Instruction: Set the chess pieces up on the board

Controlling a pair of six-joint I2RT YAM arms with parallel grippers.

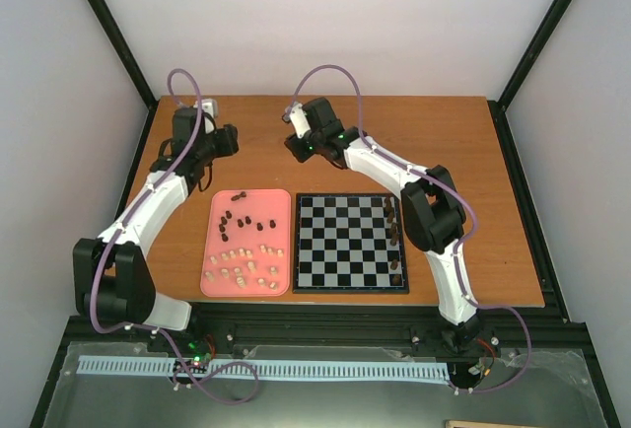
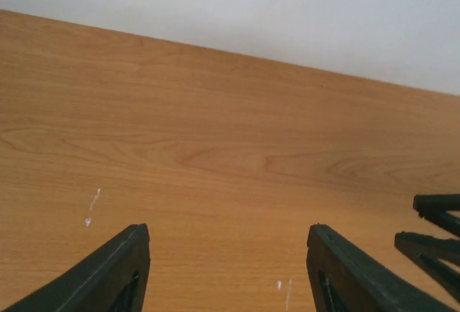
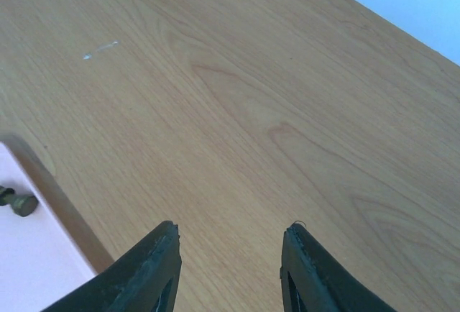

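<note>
The pink tray holds dark and pale chess pieces; a dark piece lies by its edge in the right wrist view. The chessboard has a row of dark pieces along its right side. My left gripper hangs above the table left of centre; its fingertips are apart in its wrist view, with no held thing visible between them. My right gripper is over the back middle, fingers apart and empty.
The back and right of the wooden table are clear. The back wall borders the far edge.
</note>
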